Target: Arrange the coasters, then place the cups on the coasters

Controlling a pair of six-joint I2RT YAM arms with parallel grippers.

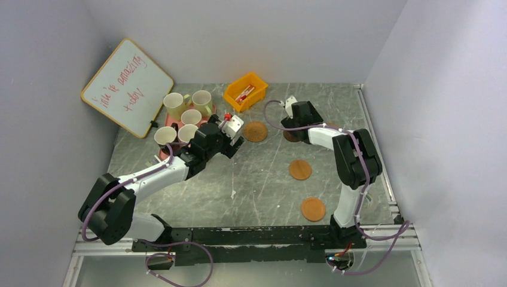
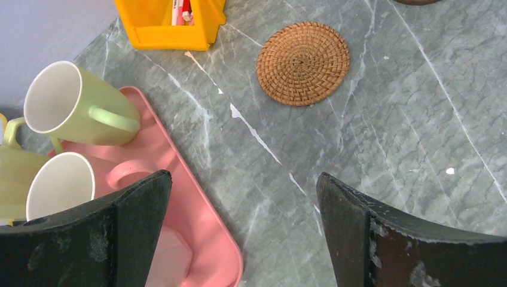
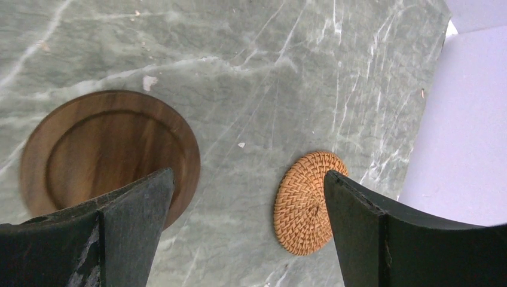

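Several cups crowd a pink tray (image 2: pixel 206 239) on the left, among them a green cup (image 2: pixel 113 113) and a white cup with a pink handle (image 2: pixel 63 185). To the right of that tray my left gripper (image 1: pixel 229 137) is open and empty above the table. A woven coaster (image 2: pixel 303 63) lies beyond its fingers. At the back right, my right gripper (image 1: pixel 303 113) hangs open over the table, nothing between its fingers. Below it is a dark wooden coaster (image 3: pixel 113 149), partly covered by one finger, and a smaller woven coaster (image 3: pixel 308 203) lies by the other finger.
A yellow bin (image 1: pixel 246 91) holding red and white items stands at the back. Two more round coasters lie nearer the front, one at mid-table (image 1: pixel 300 169), one near the front edge (image 1: pixel 313 209). A whiteboard (image 1: pixel 127 87) leans behind the cups. The table's centre is otherwise bare.
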